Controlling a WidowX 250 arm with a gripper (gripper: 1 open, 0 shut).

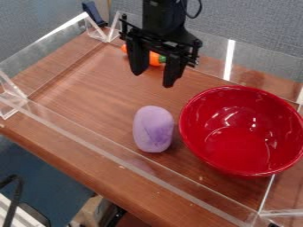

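Observation:
My black gripper (154, 73) hangs over the back of the wooden tray, its two fingers spread apart with nothing seen between them. Behind it lies an orange object (158, 58), partly hidden by the gripper. A purple oval object (153, 129) sits on the wood in the front middle, left of a large red bowl (240, 133), which is empty.
Clear plastic walls (71, 122) edge the wooden surface (83, 89). The left part of the surface is bare. A cable and small objects sit below the table at lower left.

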